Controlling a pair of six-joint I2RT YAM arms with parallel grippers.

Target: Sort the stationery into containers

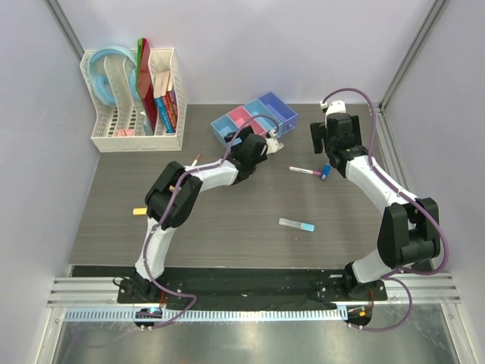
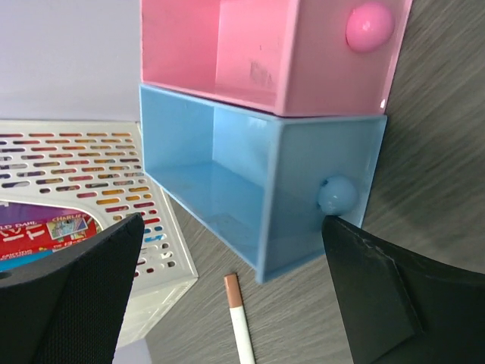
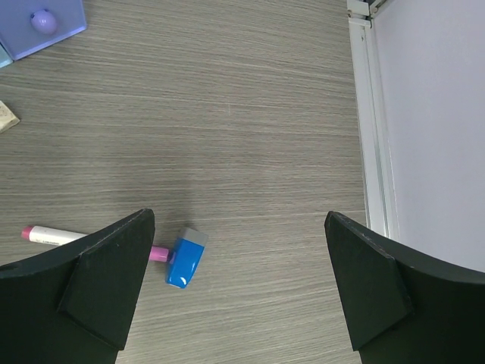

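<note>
A row of small bins stands at the back: light blue (image 2: 307,197), pink (image 2: 341,76) and blue-purple (image 1: 277,106). My left gripper is open, its right finger overlapping the light blue bin's knobbed wall; whether they touch I cannot tell. A white marker with a brown-orange end (image 2: 241,326) lies below that bin. On the right, my right gripper hangs open and empty. A white-and-pink marker (image 3: 57,236) and a blue block with a grey end (image 3: 186,262) lie by its left finger, which hides part of the marker. A clear, blue-ended item (image 1: 296,224) lies nearer the front.
A white slotted rack (image 1: 138,143) with books and blue headphones fills the back left. A beige block (image 1: 278,145) sits before the bins. At the left lies a yellow item (image 1: 139,211), partly behind the left arm. The table's front middle is bare.
</note>
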